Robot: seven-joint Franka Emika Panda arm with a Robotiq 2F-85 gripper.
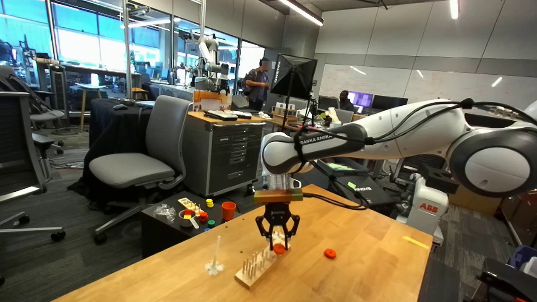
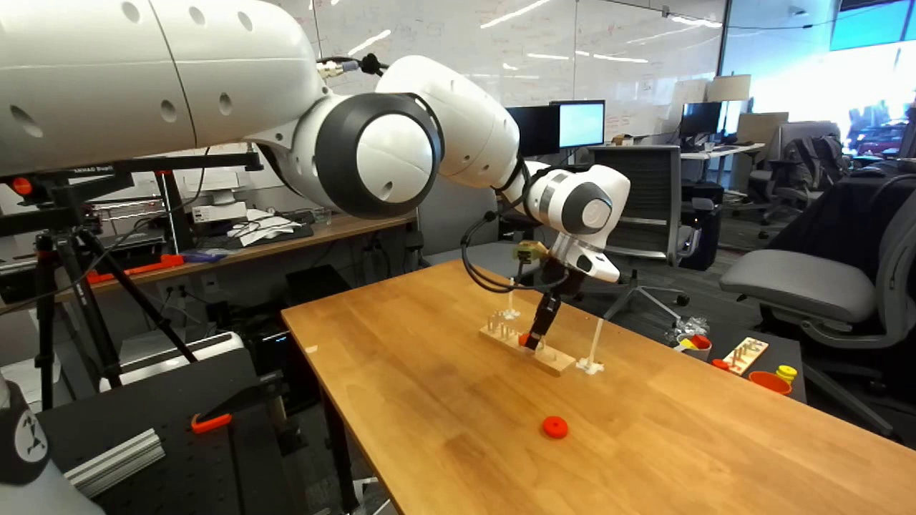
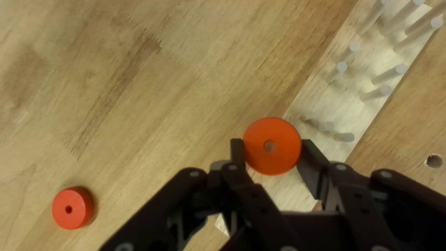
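My gripper is shut on an orange-red disc [image 3: 271, 158] with a hole at its centre. One fingertip presses each side of the disc. In the wrist view the disc covers part of a pale wooden pegboard [image 3: 326, 96] with several upright pegs. Exterior view 1 has the held disc [image 1: 279, 248] low over the far part of the pegboard [image 1: 251, 272]; whether it touches the pegs I cannot tell. A second red disc [image 3: 72, 207] lies flat on the table, apart from the board. The board's portion under the fingers is hidden.
Upright white sticks stand on the table in white bases, one [image 1: 216, 251] left of the board and another [image 2: 512, 300] beyond it. A black side table [image 1: 166, 236] holds an orange cup [image 1: 228, 210] and coloured pieces. Bare tabletop surrounds the loose disc.
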